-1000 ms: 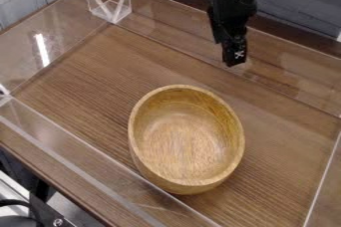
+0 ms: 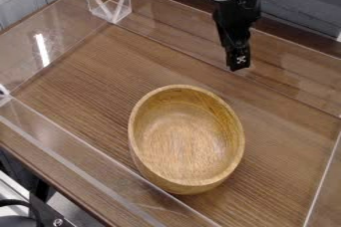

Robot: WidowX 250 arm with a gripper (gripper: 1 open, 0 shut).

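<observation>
My black gripper hangs from the top centre of the camera view over the back part of the wooden table, its fingers pointing down and apart, with nothing seen between them. A tan oval bowl sits in the front middle of the table, empty, well below and left of the gripper.
A clear plastic holder stands at the back left. A white object sits at the left edge, and dark cables lie at the bottom left. The table around the bowl and under the gripper is clear.
The arm and gripper have shifted slightly within the back part of the table. The bowl has not moved.
</observation>
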